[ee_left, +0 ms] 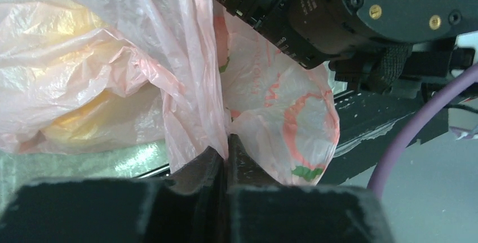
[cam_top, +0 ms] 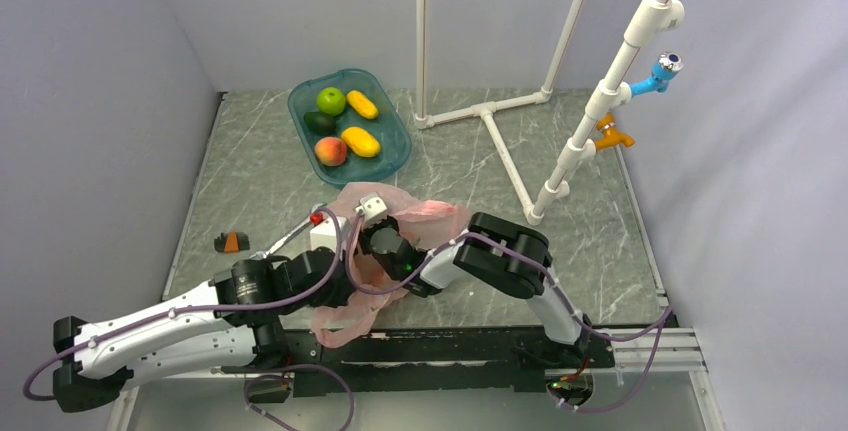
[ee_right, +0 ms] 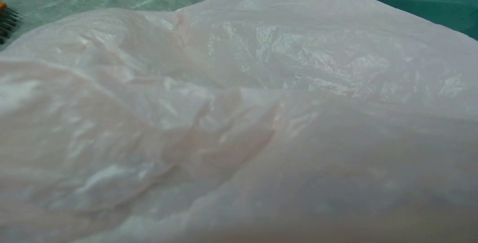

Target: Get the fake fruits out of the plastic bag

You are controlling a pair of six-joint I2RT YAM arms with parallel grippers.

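A thin pinkish plastic bag (cam_top: 342,323) lies in front of the blue-green basket, its mouth spread around both wrists. In the left wrist view, my left gripper is shut on a gathered fold of the bag's edge. Yellow fruit (ee_left: 79,122) shows blurred through the film, still inside the bag. My right gripper (cam_top: 376,241) reaches into the bag, and its fingers are hidden from above. The bag's film (ee_right: 237,96) fills most of the right wrist view, so no finger shows there, though a yellow fruit does.
The basket (cam_top: 398,156) stands behind the bag with a green apple (cam_top: 331,101), a dark green fruit (cam_top: 320,123), a peach (cam_top: 331,151) and two yellow fruits (cam_top: 361,141). A small brush (cam_top: 232,242) lies left. White pipes (cam_top: 510,161) stand at the right.
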